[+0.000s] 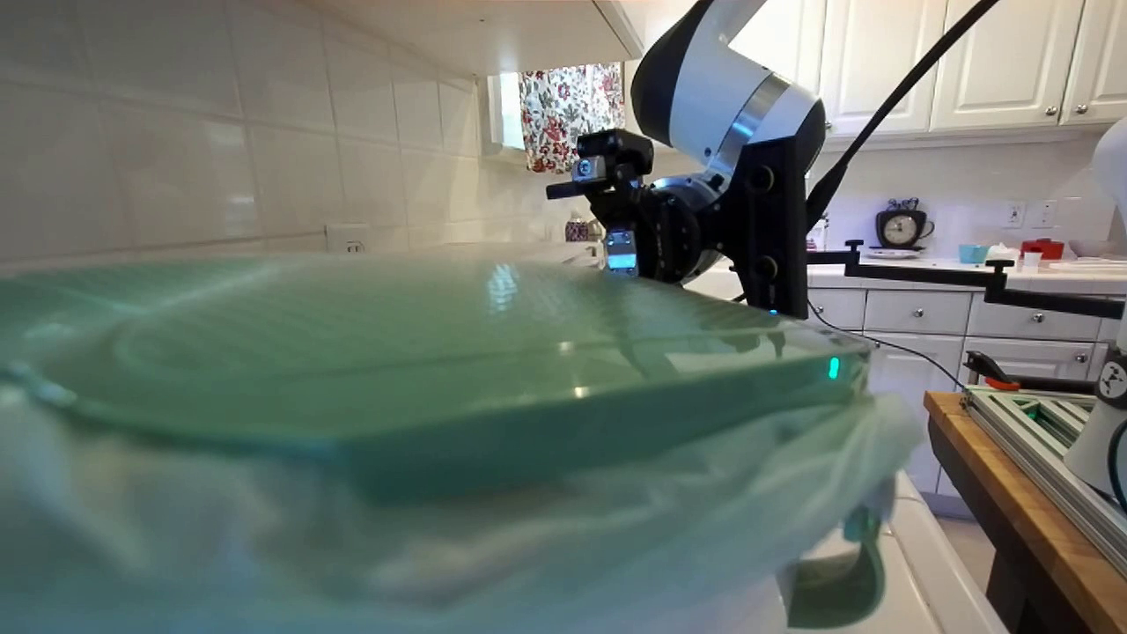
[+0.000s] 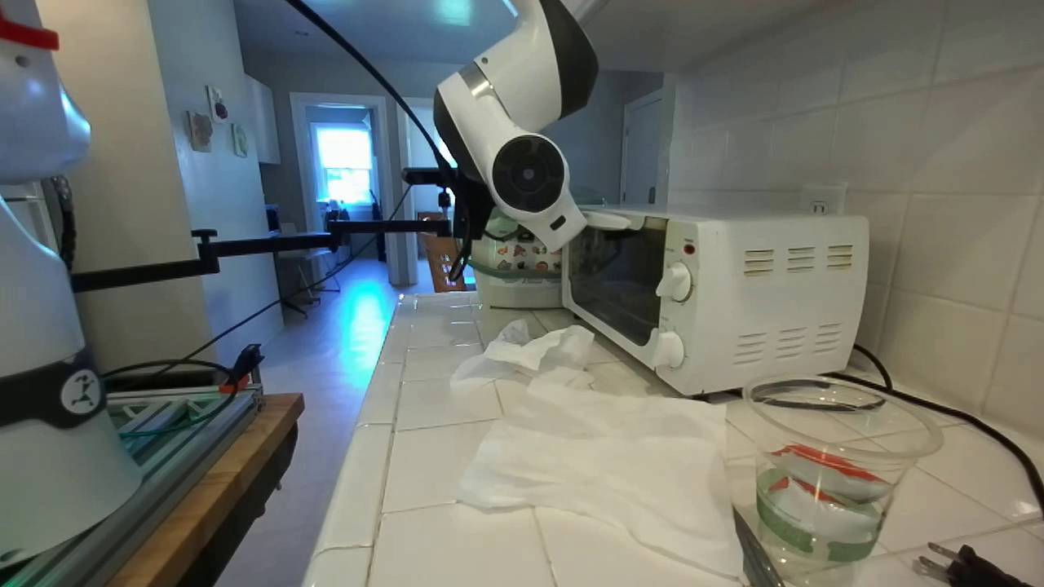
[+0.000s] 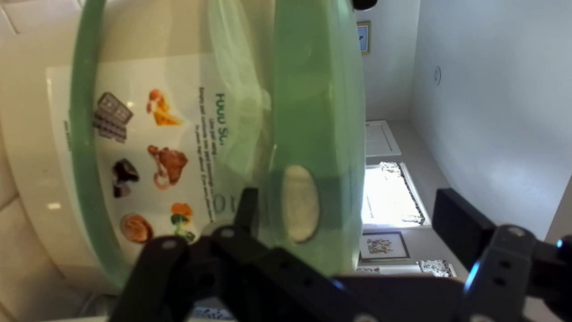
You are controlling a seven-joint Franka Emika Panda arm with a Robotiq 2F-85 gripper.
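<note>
A pale food-scrap bin (image 3: 155,155) with food pictures on its label fills the left of the wrist view. Its green lid (image 3: 321,107) has an oval, light-coloured spot (image 3: 300,204) on the front edge. My gripper is open and faces this edge, one finger (image 3: 247,209) appearing over the bin's side and the other (image 3: 461,220) beyond the lid's top. Whether either finger touches the bin is hard to tell. From exterior view 1 the lid (image 1: 423,349) looms large and blurred in front, hiding the lower fingertip. The bin (image 2: 519,259) stands past the toaster oven in exterior view 2.
A white toaster oven (image 2: 763,293) sits against the tiled wall. Crumpled paper towels (image 2: 607,460) lie on the white counter, with a clear plastic cup (image 2: 832,479) and a black plug (image 2: 969,567) nearby. The counter's front edge (image 2: 362,460) is clear.
</note>
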